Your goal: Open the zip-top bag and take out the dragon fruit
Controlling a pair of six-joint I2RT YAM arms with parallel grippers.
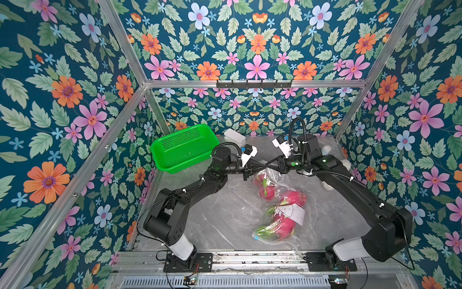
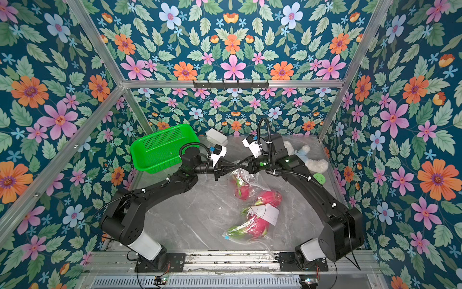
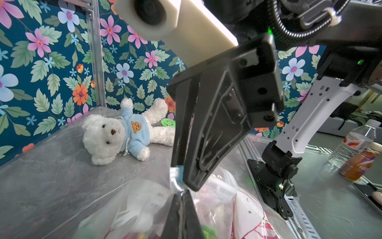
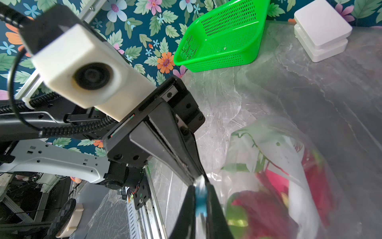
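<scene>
A clear bag (image 1: 279,216) of dragon fruit, with a white paper label, lies mid-table toward the front right; behind it, a second clear bag of dragon fruit rises beneath my grippers. Both grippers meet tip to tip above it at the bag's blue-tabbed top (image 4: 201,199). My left gripper is shut on that thin top edge. My right gripper is at the same blue tab; its fingers sit close around it, but whether they are closed on it is unclear. Pink fruit (image 4: 274,187) shows through the wrinkled plastic.
A green basket (image 1: 185,149) stands at the back left, beside a white box (image 2: 216,136). A white teddy bear (image 3: 103,139) in blue and a green disc (image 2: 318,178) lie at the right. The left front of the table is clear.
</scene>
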